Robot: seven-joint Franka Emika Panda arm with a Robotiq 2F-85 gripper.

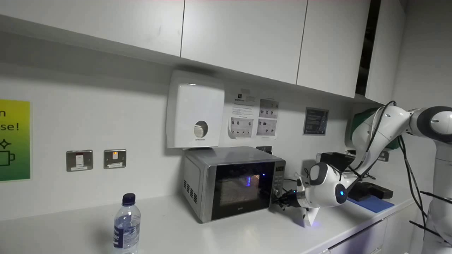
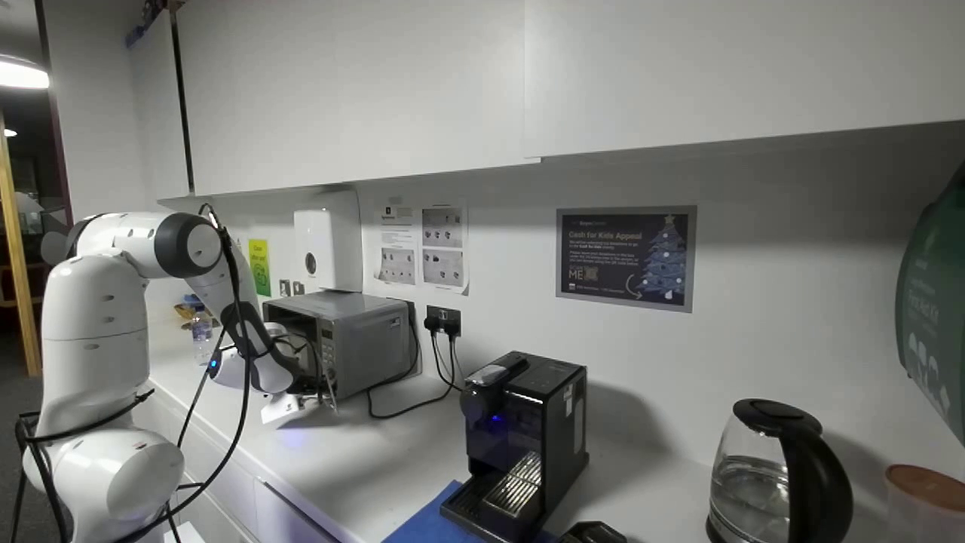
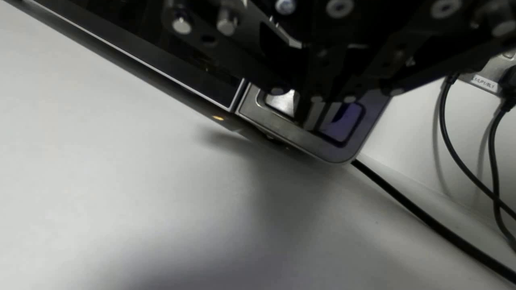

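Observation:
A silver microwave (image 1: 244, 184) with a dark glass door stands against the wall, its door closed in exterior view 1. My gripper (image 1: 277, 200) is at the lower part of its right-hand control panel. In the wrist view the gripper appears shut, its fingertips in front of the large button (image 3: 341, 125) at the panel's bottom corner. Nothing shows between the fingers. Whether they touch the button or press it cannot be told, since the dark linkage covers much of the panel.
A water bottle (image 1: 126, 226) stands left of the microwave. On the other side are a black coffee machine (image 2: 529, 434) on a blue mat (image 2: 423, 525) and a kettle (image 2: 755, 475). Power cables (image 3: 411, 212) run behind the microwave. The counter in front is clear.

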